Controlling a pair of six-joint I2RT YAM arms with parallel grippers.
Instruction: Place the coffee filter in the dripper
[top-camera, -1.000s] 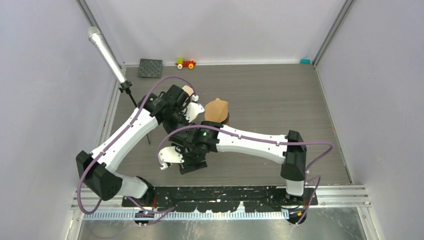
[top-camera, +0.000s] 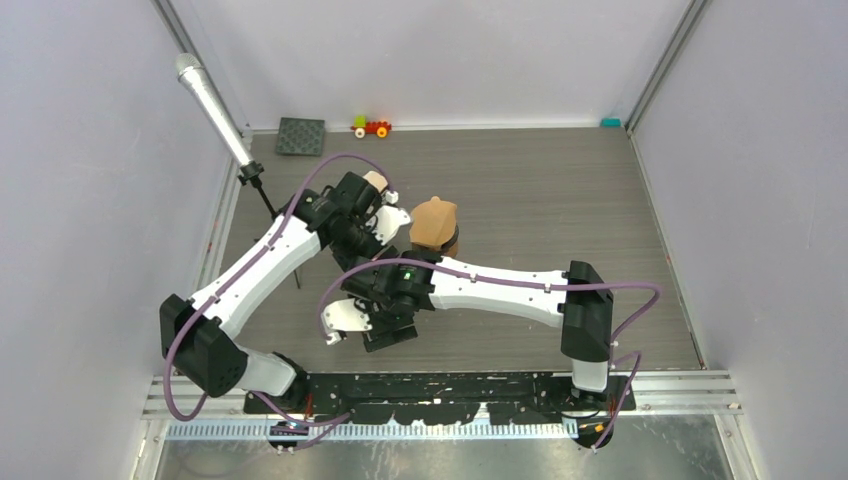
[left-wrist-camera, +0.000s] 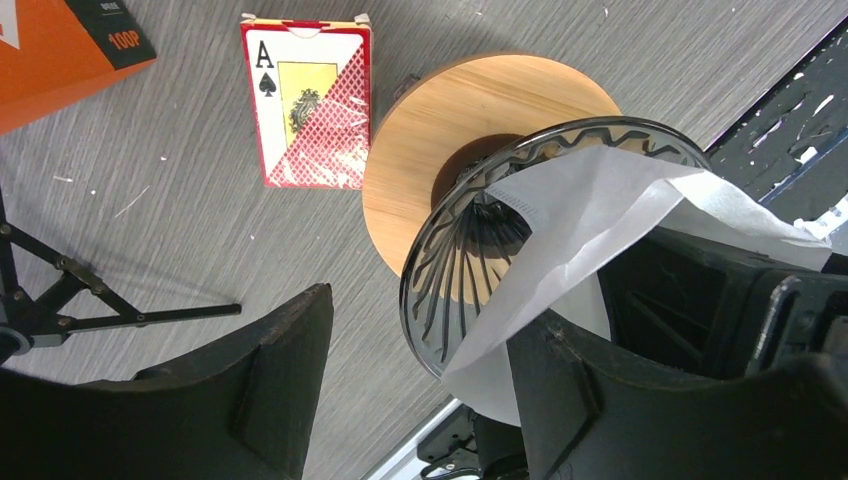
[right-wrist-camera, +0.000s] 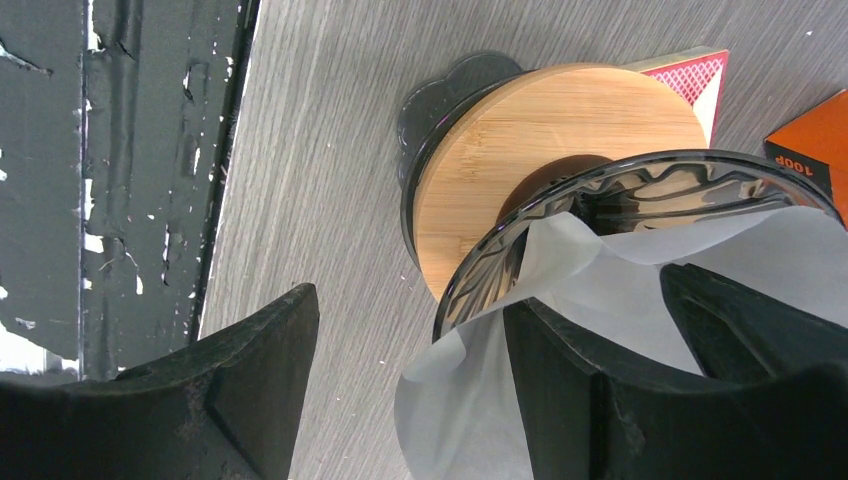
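Note:
A clear dripper (left-wrist-camera: 430, 300) on a round wooden base (left-wrist-camera: 410, 160) appears in both wrist views, mostly hidden from above by the arms. The white paper coffee filter (left-wrist-camera: 570, 230) lies across its mouth, folded, partly inside and partly over the rim. My left gripper is open over the dripper, one finger against the paper. My right gripper is open too, its inner finger at the filter (right-wrist-camera: 460, 420) and rim. In the top view both grippers crowd together left of centre.
A card box (left-wrist-camera: 310, 110), an orange box (left-wrist-camera: 60, 60) and a black tripod (left-wrist-camera: 70, 300) stand around the dripper. A brown-topped object (top-camera: 433, 220) stands near the centre. The table's right side is clear.
Both arms have shifted very slightly downward in the top view; otherwise little differs.

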